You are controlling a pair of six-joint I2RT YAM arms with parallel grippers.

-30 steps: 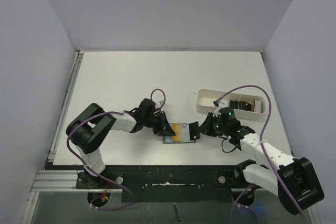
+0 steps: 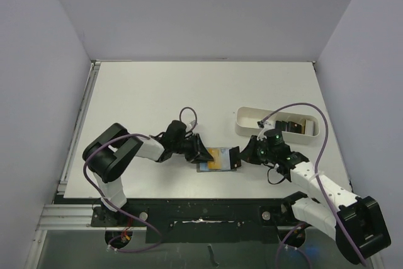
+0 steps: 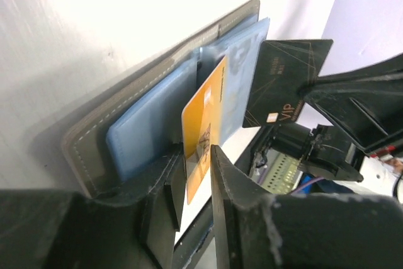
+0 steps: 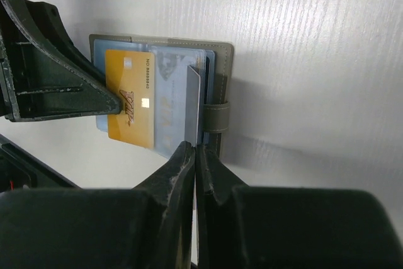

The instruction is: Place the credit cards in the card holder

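Note:
The card holder [image 2: 204,167] lies open on the table, its blue sleeves [image 3: 141,111] edged in grey-brown. An orange card [image 4: 129,92] sits among the sleeves, with my left gripper right at its edge, part open, the fingertips either side of it; whether they touch it is unclear. My right gripper is shut on a thin dark card marked VIP, held over the holder's right part and seen edge-on in the right wrist view.
A white tray [image 2: 252,111] with dark and light card-like items stands behind the right gripper. The table's left and back areas are clear.
The left arm has shifted very slightly at the holder, and the holder with the orange card has moved a little. The right gripper with the dark card is almost unmoved.

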